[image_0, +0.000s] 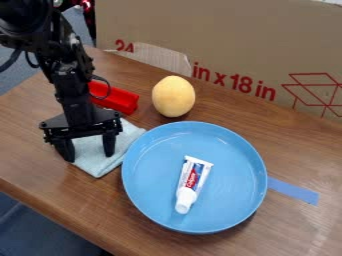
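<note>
The black gripper (86, 148) is lowered onto a folded pale cloth (126, 140) at the left of the table, its open fingers at the cloth. A blue plate (154, 183) at center right holds a white toothpaste tube (190, 183). A red object (119, 99), partly behind the arm, lies at the back left, and a pale yellow round object (174, 96) stands to its right.
A large cardboard box (241, 50) lines the back of the wooden table (294, 150). A blue tape strip (294, 192) is right of the plate. The table's edge drops away at lower left.
</note>
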